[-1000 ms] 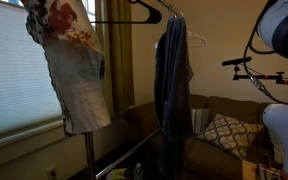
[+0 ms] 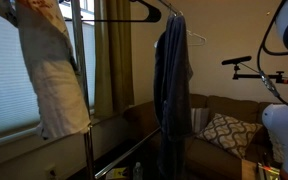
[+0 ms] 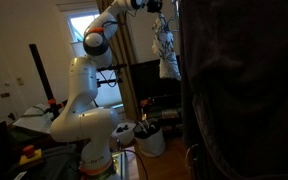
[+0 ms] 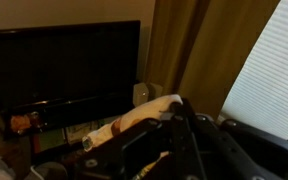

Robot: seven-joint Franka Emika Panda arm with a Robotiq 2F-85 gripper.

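Observation:
A light garment with a coloured print near its top hangs at the left of exterior view 1, in front of the window. In exterior view 2 it is a pale, patterned cloth hanging high up, below the end of the raised arm. My gripper shows dark at the bottom of the wrist view. Its fingers are shut, with white cloth at the fingertips, trailing to the left. A black hanger is partly visible beside the garment's top. The exact grip on the cloth is dim.
A metal rack post stands by the garment. Dark clothing hangs to its right, and a large dark cloth fills the right of exterior view 2. Behind are a sofa with a patterned pillow and a curtain.
The garment moved left and is now beside the post, further left than about a second ago. The arm at the right shifted slightly. The dark clothing stayed put.

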